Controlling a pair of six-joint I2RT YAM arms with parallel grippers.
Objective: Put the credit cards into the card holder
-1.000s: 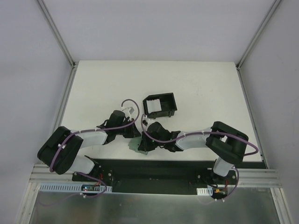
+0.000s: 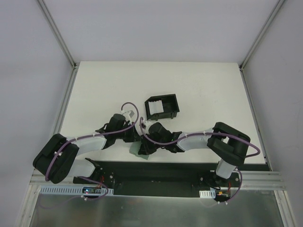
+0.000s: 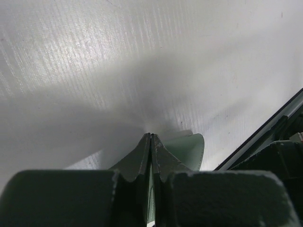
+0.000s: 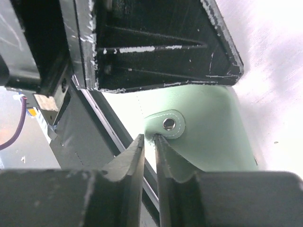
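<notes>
The pale green card holder [image 2: 138, 149] lies near the table's front edge, partly covered by both grippers. Its rounded tab with a metal snap [image 4: 169, 124] shows in the right wrist view. My right gripper has its fingertips at the tab's end, a narrow gap between them; whether the tab's edge is caught there I cannot tell. My left gripper is shut over the holder, whose rounded corner [image 3: 191, 146] shows beside its fingers; nothing clear shows between its fingertips. No separate credit cards can be made out.
A black box [image 2: 169, 115] with a white item [image 2: 155, 107] in its left part stands behind the grippers. The two arms are close together over the holder. Bare white table [image 2: 208, 94] spreads at the back and sides.
My right gripper has moved only slightly. The holder looks slightly turned.
</notes>
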